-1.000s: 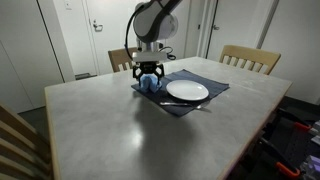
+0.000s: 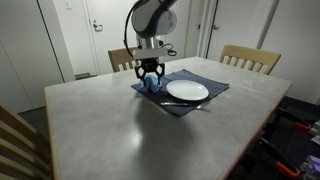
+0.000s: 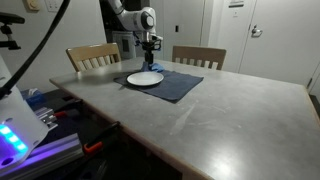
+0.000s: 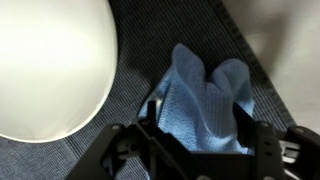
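Observation:
A crumpled light blue cloth [image 2: 152,82] lies on the dark mat beside the white plate. In the wrist view the same cloth [image 4: 203,95] bunches up into a ridge between my fingers. My gripper is low over it and part open, one finger on each side. Whether the fingers press on the cloth cannot be made out. From the other side, the cloth [image 3: 155,67] shows beneath the gripper at the mat's far edge.
The white plate [image 2: 187,90] is close by, left of the gripper in the wrist view [image 4: 50,65]. A thin light utensil [image 2: 183,104] lies at the plate's near edge. Chairs [image 3: 199,58] stand round the table; much of its top [image 2: 95,125] is bare.
The arm has shifted only slightly over the cloth. Cloth, plate and utensil appear to stay where they were.

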